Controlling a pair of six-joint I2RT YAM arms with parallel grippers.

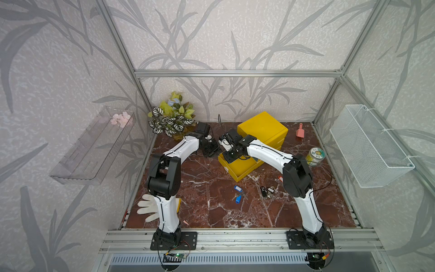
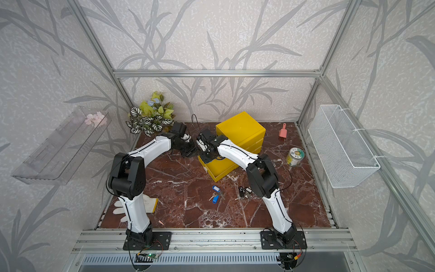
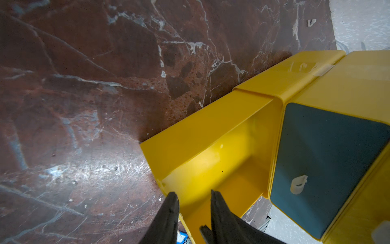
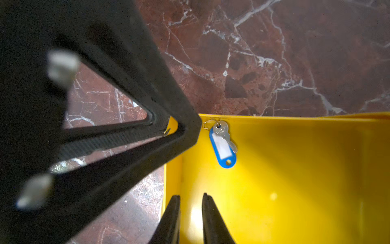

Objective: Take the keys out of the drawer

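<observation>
The yellow drawer [image 1: 241, 174] is pulled out from the yellow cabinet [image 1: 262, 127]. In the right wrist view a key [image 4: 221, 130] with a blue tag [image 4: 225, 160] lies in the drawer [image 4: 284, 174], near a rim. My right gripper is over the drawer, its fingertips a little apart, nothing seen between them; the keys are beyond them. My left gripper is beside the drawer's outer end. Its fingertips show apart in the left wrist view, and whether it holds anything is unclear.
Several keys with tags [image 1: 264, 191] lie loose on the marble table in front. A plant [image 1: 172, 113] stands at back left, a round tin [image 1: 315, 156] and pink scoop [image 1: 300, 131] at right, a glove [image 1: 149, 206] at front left.
</observation>
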